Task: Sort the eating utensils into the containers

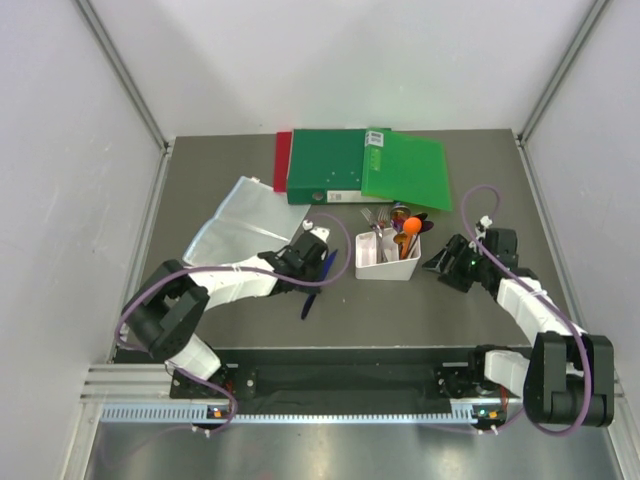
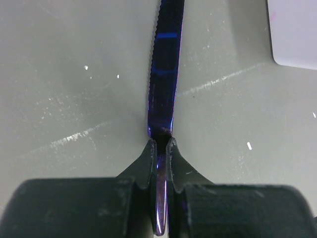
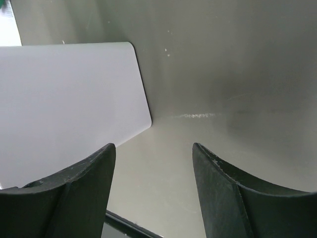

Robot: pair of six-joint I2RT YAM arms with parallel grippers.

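A dark blue knife (image 2: 163, 89) is held between the fingertips of my left gripper, which is shut on it near the middle. From above, the knife (image 1: 308, 303) sticks out on both sides of the left gripper (image 1: 318, 284). To its right stands the white container (image 1: 385, 271), with forks (image 1: 376, 222) and an orange utensil (image 1: 411, 226) among several others inside. My right gripper is open and empty, right of the container; in its wrist view a container wall (image 3: 74, 89) fills the left.
At the back lie a green binder (image 1: 325, 160) and a bright green folder (image 1: 405, 165). A translucent sleeve (image 1: 245, 222) lies behind the left arm. The table's front middle is bare.
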